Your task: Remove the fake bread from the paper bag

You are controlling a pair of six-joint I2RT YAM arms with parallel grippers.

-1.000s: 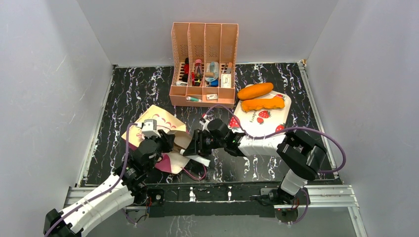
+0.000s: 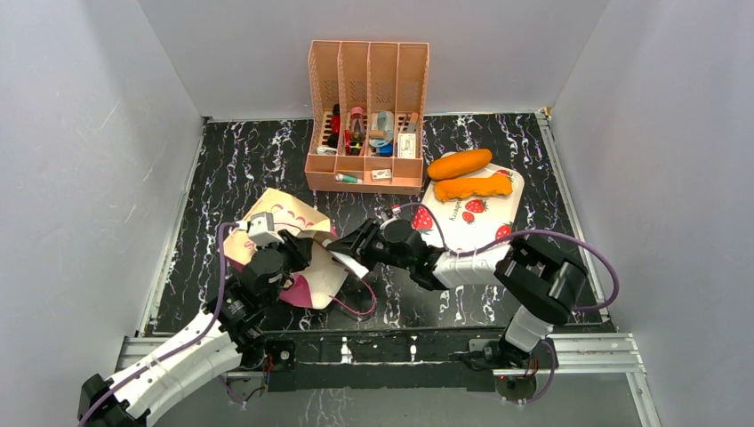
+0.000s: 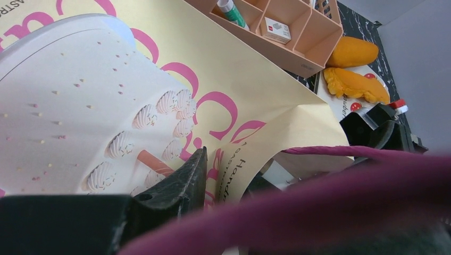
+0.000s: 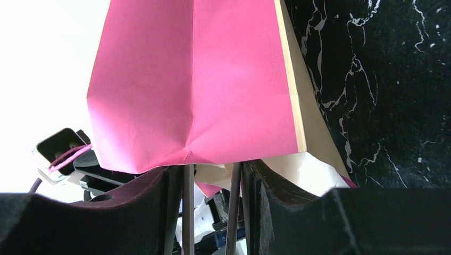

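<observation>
The paper bag (image 2: 276,205) lies on the left of the counter, cream with pink print and lining (image 4: 228,106). My left gripper (image 2: 298,246) is at the bag's mouth, its black finger (image 3: 175,183) against the printed paper; its fingers are unclear. My right gripper (image 2: 342,249) reaches into the mouth from the right, its fingertips (image 4: 237,172) beside the pink flap; how far apart they stand is hard to tell. An orange bread (image 2: 458,164) and a lumpy orange piece (image 2: 472,189) lie on the strawberry board (image 2: 458,227). Any contents of the bag are hidden.
A pink divided organizer (image 2: 364,183) with small items stands at the back centre. Bare marble counter (image 2: 231,151) shows at the back left; grey walls surround the workspace on three sides.
My right gripper has moved back and up at the bag's mouth. The left gripper has moved very little.
</observation>
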